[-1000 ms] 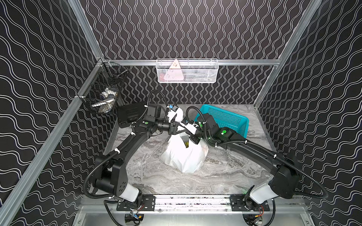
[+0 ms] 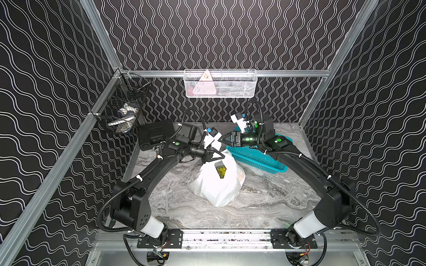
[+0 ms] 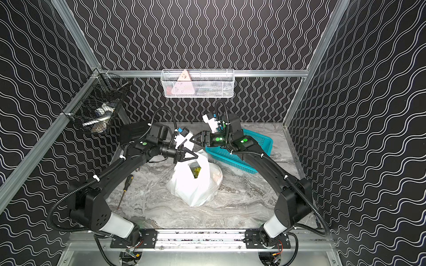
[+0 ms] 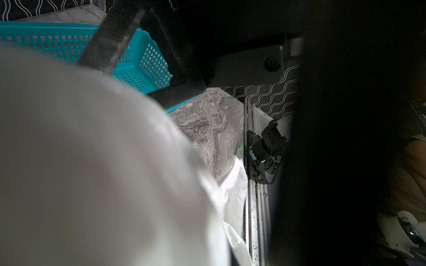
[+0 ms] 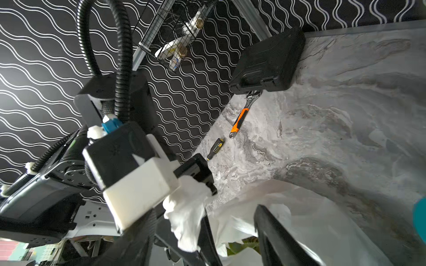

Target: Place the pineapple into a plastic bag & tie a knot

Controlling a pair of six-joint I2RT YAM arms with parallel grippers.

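A white plastic bag sits on the marble table, yellow-green pineapple showing through its opening. My left gripper is over the bag, shut, with plastic at its fingers; whether anything is pinched is unclear. Blurred plastic fills much of the left wrist view. My right gripper is just right of and behind it, near a bunched bit of white plastic, its fingers apart in the right wrist view.
A teal basket lies behind right. A black case, a wrench and a screwdriver lie at the left. A white wire basket hangs on the back wall.
The right gripper moved back from over the bag's right side. The left gripper has shifted slightly right, with the bag's top rising slightly.
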